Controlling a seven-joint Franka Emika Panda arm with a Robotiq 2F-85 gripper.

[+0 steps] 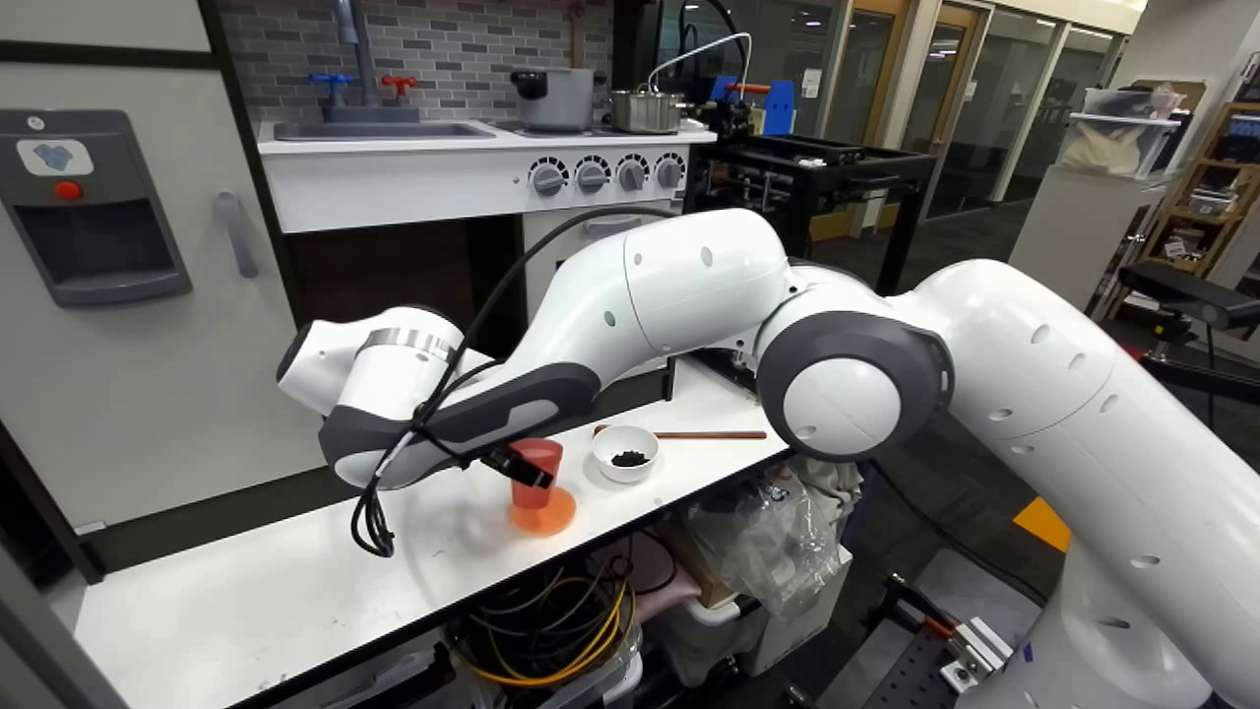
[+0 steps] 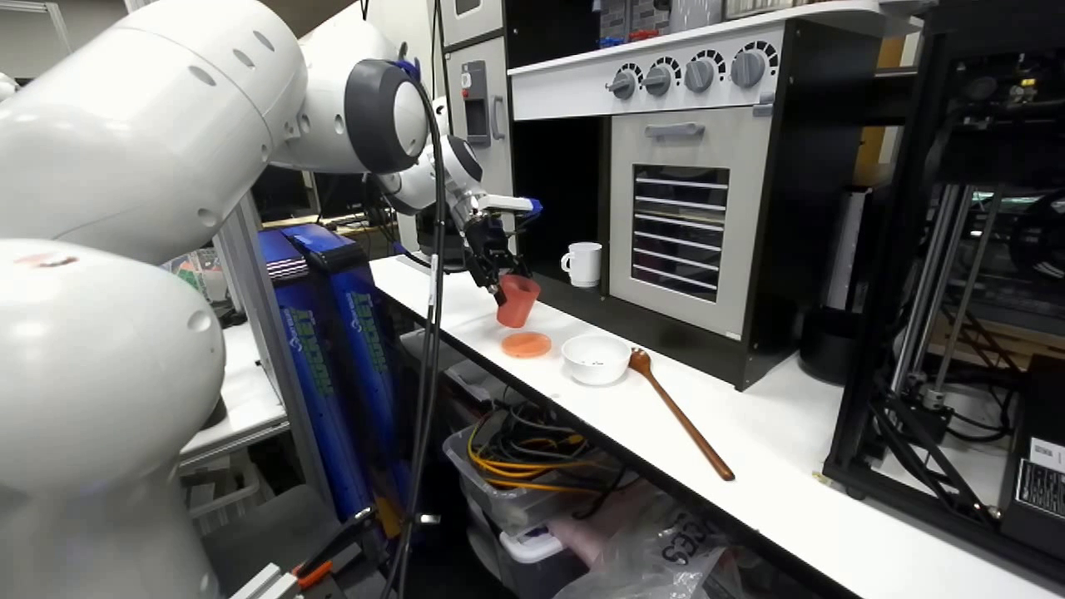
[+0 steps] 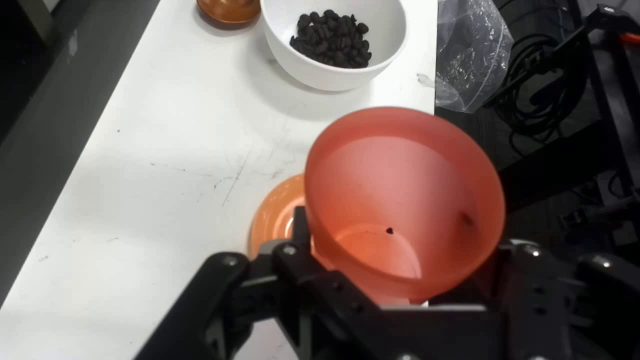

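Observation:
A red cup (image 3: pixel 390 180) is clasped in my gripper (image 2: pixel 511 284), its mouth facing the wrist camera and a small dark speck on its inner floor. In exterior view 2 the cup (image 2: pixel 516 303) hangs slightly tilted above the counter. An orange saucer (image 2: pixel 526 345) lies flat below it, and in the wrist view the cup hides much of the saucer (image 3: pixel 276 210). In exterior view 1 the cup (image 1: pixel 535 463) overlaps the saucer (image 1: pixel 545 514). The arm hides most of the gripper there.
Beside the saucer stands a white bowl (image 3: pixel 336 45) holding dark beans. A brown wooden spoon (image 2: pixel 684 414) lies past it. Against the kitchen unit is a white mug (image 2: pixel 583 264). The counter's front edge (image 2: pixel 479 371) runs close to the saucer. Bare counter (image 1: pixel 272 591) extends to the left.

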